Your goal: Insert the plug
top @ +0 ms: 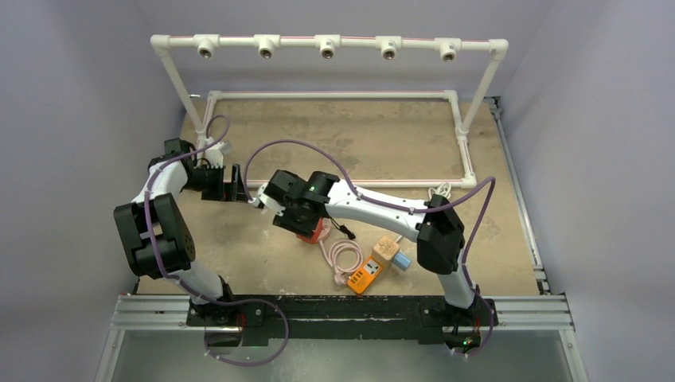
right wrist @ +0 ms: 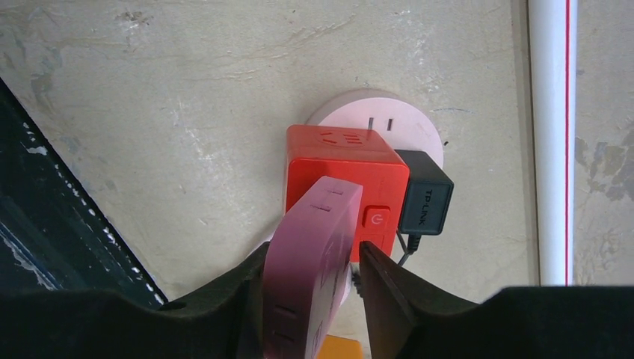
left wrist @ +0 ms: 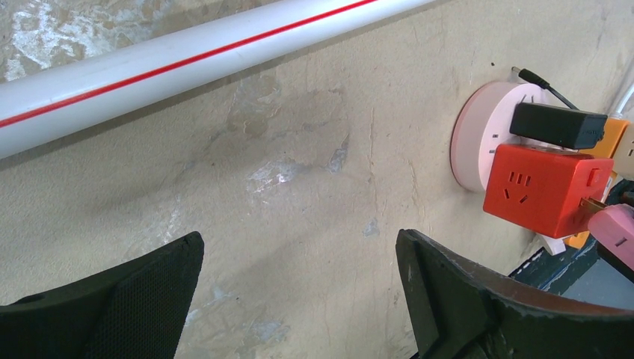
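Note:
In the right wrist view a pink plug block (right wrist: pixel 309 262) sits between the fingers of my right gripper, in front of a red cube socket (right wrist: pixel 344 194); whether the fingers press on it is unclear. The red cube (left wrist: pixel 534 187) rests against a round pink power strip (left wrist: pixel 478 134), beside a black TP-LINK adapter (right wrist: pixel 425 198). In the left wrist view the pink plug (left wrist: pixel 613 232) is at the red cube's side, with metal prongs showing. My left gripper stands open and empty at the left of the table, apart from these things.
An orange power strip (top: pixel 364 274), a wooden cube (top: pixel 386 248), a blue block (top: pixel 402 261) and coiled cable (top: pixel 346 253) lie at front right. A white pipe frame (top: pixel 334 95) surrounds the back area. The front left of the table is clear.

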